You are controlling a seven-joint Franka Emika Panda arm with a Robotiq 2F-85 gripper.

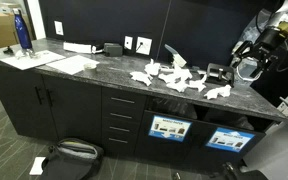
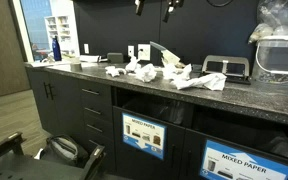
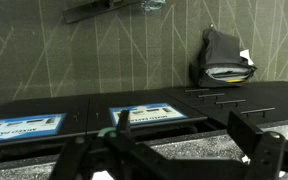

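Observation:
Several crumpled white papers lie spread along the dark speckled counter. In exterior view 1 the papers cover its middle and right part. My gripper is open, its fingers well apart and nothing between them; beyond them the wrist view shows the cabinet fronts and carpet. High over the counter, the gripper's dark tips reach down from the top edge of exterior view 2. The arm comes in from the upper right in exterior view 1.
Bins labelled "mixed paper" sit in the open cabinet below. A clear bucket and a toaster-like appliance stand at the right. A blue bottle is at the far left. A dark bag rests on the floor.

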